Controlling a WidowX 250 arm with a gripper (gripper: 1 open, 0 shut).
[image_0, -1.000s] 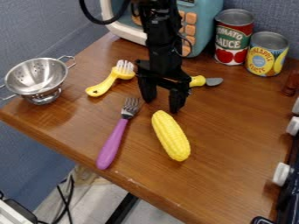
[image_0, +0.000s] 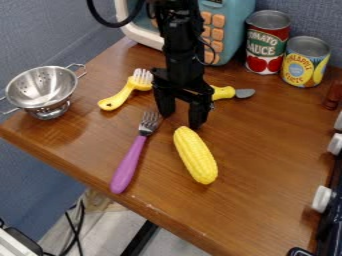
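Observation:
My black gripper (image_0: 182, 108) hangs low over the middle of the wooden table, fingers pointing down and spread apart, nothing visible between them. A yellow-handled knife (image_0: 230, 93) lies just behind it, partly hidden by the gripper. A purple-handled fork (image_0: 130, 161) lies in front-left of it, a yellow toy corn (image_0: 197, 156) in front-right. A yellow fork (image_0: 123, 91) lies to its left.
A metal colander (image_0: 43, 90) sits at the left edge. A tomato sauce can (image_0: 266, 45), a yellow-label can (image_0: 305, 63) and a teal toy appliance (image_0: 222, 22) stand at the back. A black appliance (image_0: 329, 210) borders the right. The front right table is otherwise clear.

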